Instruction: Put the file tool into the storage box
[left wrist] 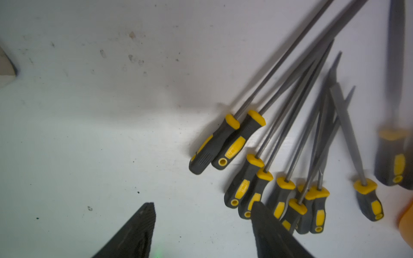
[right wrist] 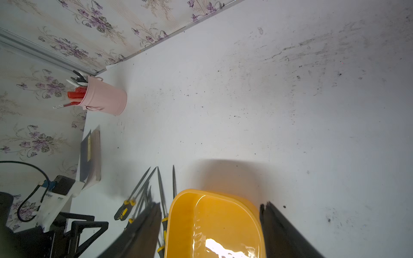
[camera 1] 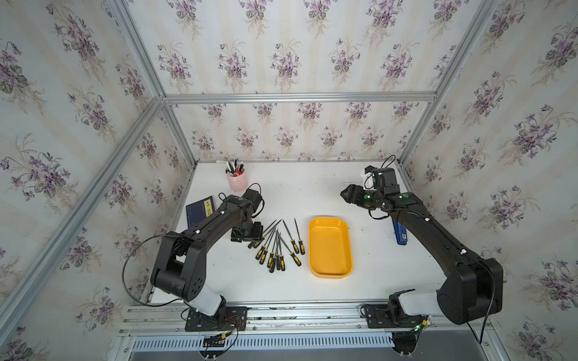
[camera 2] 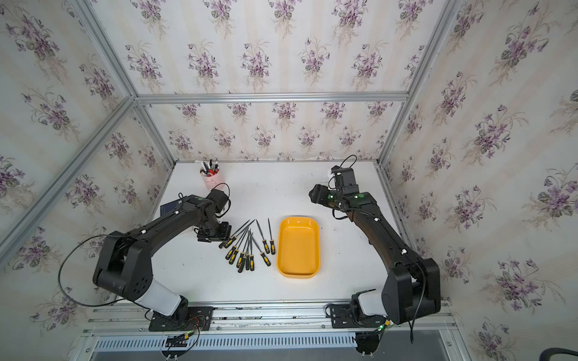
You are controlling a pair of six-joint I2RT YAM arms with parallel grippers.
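Note:
Several file tools with black-and-yellow handles lie loosely bunched on the white table; the leftmost file [left wrist: 214, 144] shows clearly in the left wrist view. To their right stands the orange storage box [camera 1: 330, 218], empty. My left gripper hovers just left of the bunch, fingers apart, nothing between them; one finger [left wrist: 275, 234] overlaps some handles in view but is above them. Beyond the box and to its right, my right gripper is up in the air, fingers apart and empty.
A pink bucket of pens [camera 1: 237, 179] stands at the back left, near a dark blue box [camera 1: 200, 210]. A blue object [camera 1: 399, 232] lies at the right, partly under the right arm. The table's back middle is clear.

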